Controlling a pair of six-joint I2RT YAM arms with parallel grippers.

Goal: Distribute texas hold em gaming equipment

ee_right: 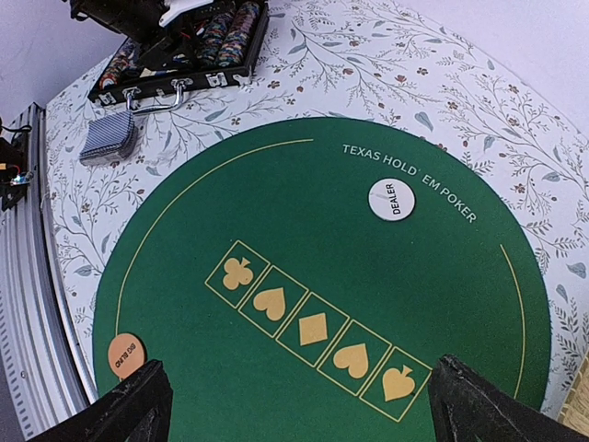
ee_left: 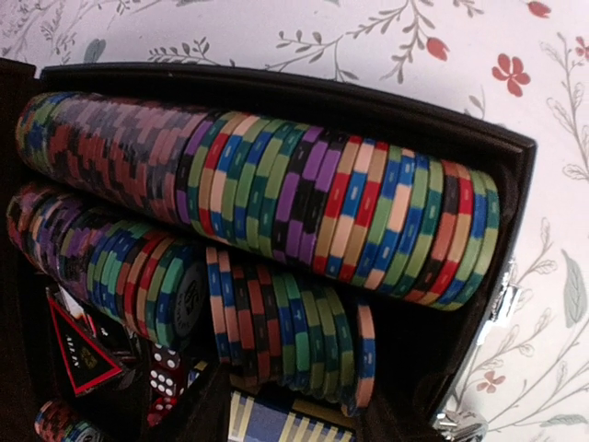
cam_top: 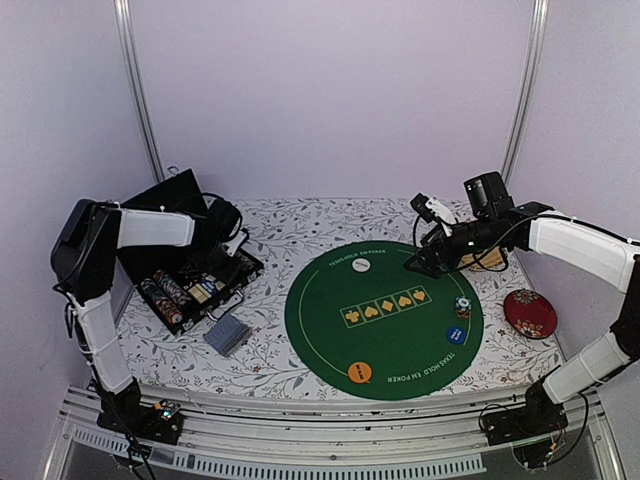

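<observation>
An open black chip case (cam_top: 170,310) stands at the left, filled with rows of striped chips (ee_left: 248,184), dice (ee_left: 166,378) and an ALL IN marker (ee_left: 78,354). My left gripper is down inside the case, fingers apart around a loose group of chips (ee_left: 281,322); whether it grips them is unclear. My right gripper hangs open and empty over the green mat (ee_right: 304,212), which carries a white DEALER button (ee_right: 391,199), an orange BIG BLIND button (cam_top: 359,371) and a blue button (cam_top: 455,335).
A deck of cards (cam_top: 227,336) lies in front of the case. A small chip stack (cam_top: 462,305) sits on the mat's right. A red round object (cam_top: 530,313) and a wooden item (cam_top: 483,259) lie at the right. The mat's middle is clear.
</observation>
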